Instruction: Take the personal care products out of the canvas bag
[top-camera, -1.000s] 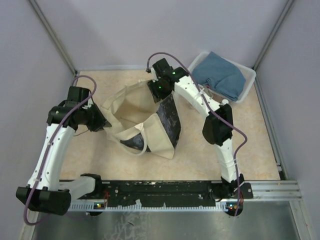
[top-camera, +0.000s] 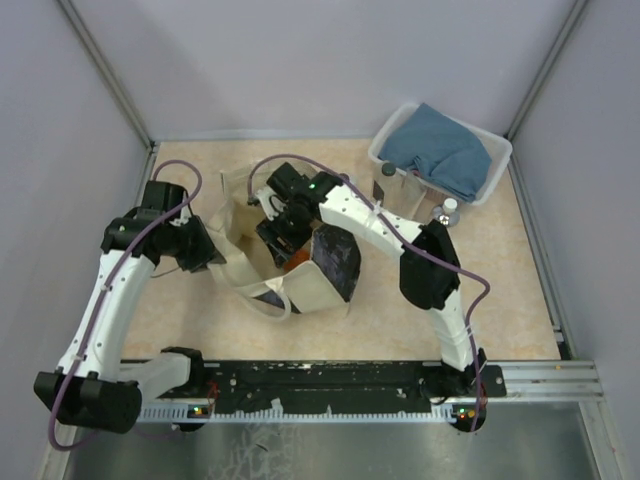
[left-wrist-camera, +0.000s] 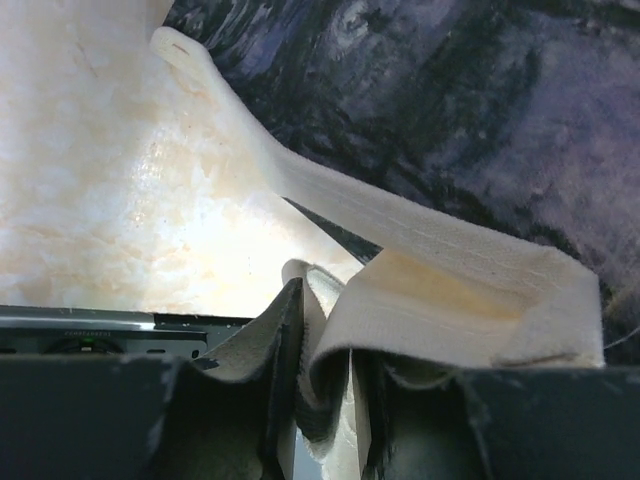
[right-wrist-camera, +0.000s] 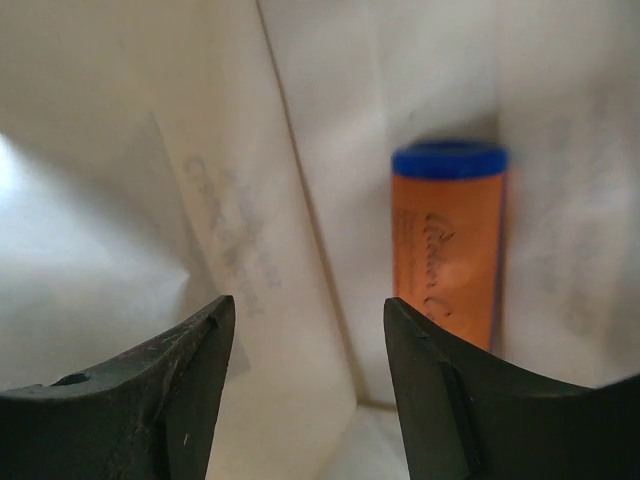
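The cream canvas bag (top-camera: 320, 288) with dark printed panels stands open in mid-table. An orange bottle with a blue cap (right-wrist-camera: 447, 250) lies inside it, near the bag's wall. My right gripper is down in the bag, its fingers apart with nothing between them; the bottle sits ahead and to the right in the right wrist view. From above, the right gripper hides part of the orange bottle (top-camera: 298, 260). At the bag's left rim is my left gripper, its fingers closed around folded canvas (left-wrist-camera: 430, 320).
A white bin (top-camera: 497, 150) with a blue cloth (top-camera: 440, 150) stands at the back right. Beside it are a dark-capped bottle (top-camera: 387, 180) and a clear bottle (top-camera: 447, 212). The table's right front is bare.
My right gripper went from the bag's back right rim down into the bag, now over the orange bottle. The left gripper shifted slightly rightward, and the bag's opening changed shape.
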